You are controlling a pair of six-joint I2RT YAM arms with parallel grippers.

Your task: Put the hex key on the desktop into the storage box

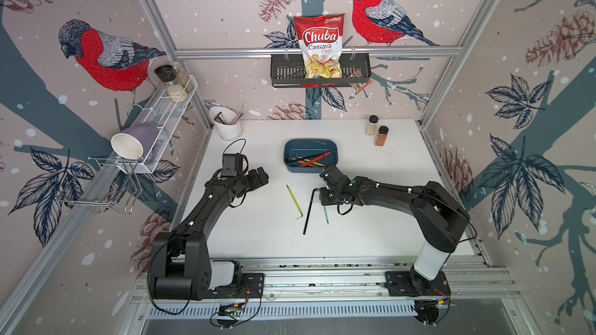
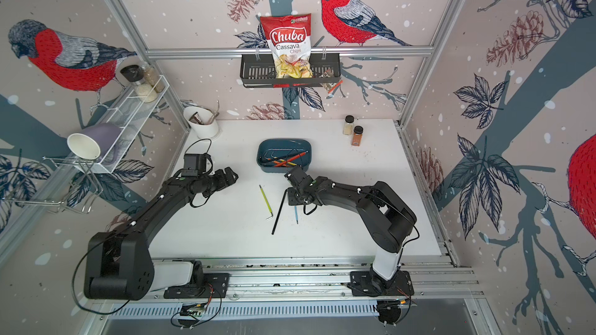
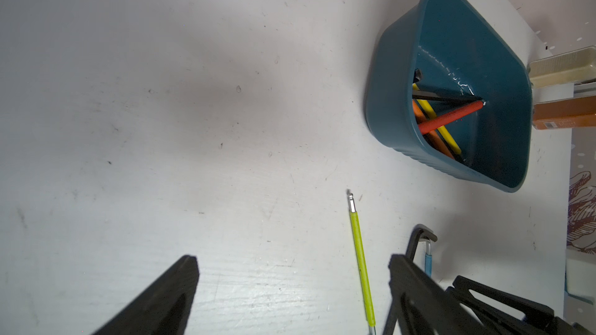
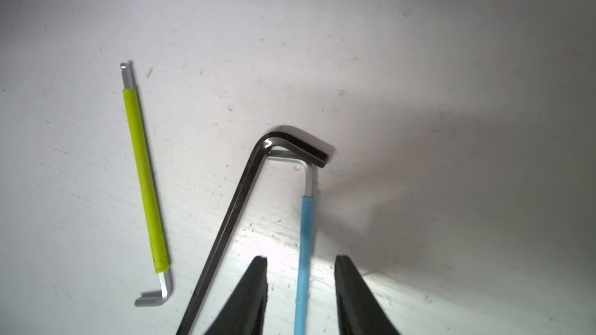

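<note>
Three hex keys lie on the white desktop: a green one (image 4: 144,180), a black one (image 4: 232,211) and a blue one (image 4: 305,242). The black key's short arm overlaps the blue key's bent end. My right gripper is open above the blue key, which runs between its blurred fingers in the right wrist view. The teal storage box (image 1: 310,167) behind them holds several hex keys. My left gripper hangs over the desk left of the green key, its fingers apart with nothing between them.
Two spice jars (image 1: 381,138) stand at the back right, a white cup (image 1: 226,130) with utensils at the back left. A wire rack (image 1: 164,124) is on the left wall. The desk right of the box is fairly clear.
</note>
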